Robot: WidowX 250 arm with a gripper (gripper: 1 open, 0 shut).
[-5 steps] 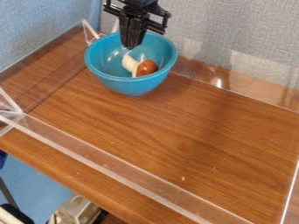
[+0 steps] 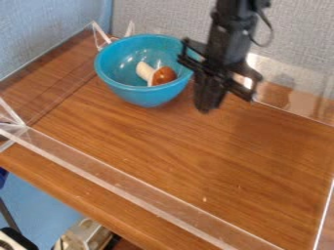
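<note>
A blue bowl [image 2: 137, 90] sits at the back left of the wooden table. Inside it lie a pale, longish object [image 2: 145, 70] and an orange-brown round item [image 2: 164, 75]. My dark gripper [image 2: 209, 99] is just right of the bowl, pointing down over the bare wood, slightly blurred. Its fingers look shut, with nothing visible between them.
Clear plastic edging runs along the left, front and back of the table, with textured walls behind. The middle and right of the table are empty. Some metal hardware [image 2: 81, 236] shows below the table at the lower left.
My gripper has moved right and down from above the bowl to beside it. The bowl and its contents look about the same.
</note>
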